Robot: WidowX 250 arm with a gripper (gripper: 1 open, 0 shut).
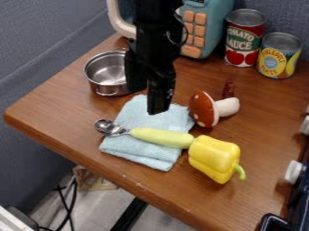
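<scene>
My black gripper (152, 90) hangs over the upper part of a light blue folded cloth (151, 155), right of a steel pot (107, 78). Its fingers point down; whether they are open or shut is hard to tell against the dark body. On the cloth lies a spoon (157, 136) with a pale yellow-green handle and metal head. A yellow pepper (215, 159) sits to its right, and a red-capped toy mushroom (211, 107) is just right of the cloth.
At the back stand a toy microwave (203, 32), a tomato sauce can (243, 41) and a yellow-labelled can (279, 59). Dark equipment (290, 203) lines the right edge. The table's left part is clear.
</scene>
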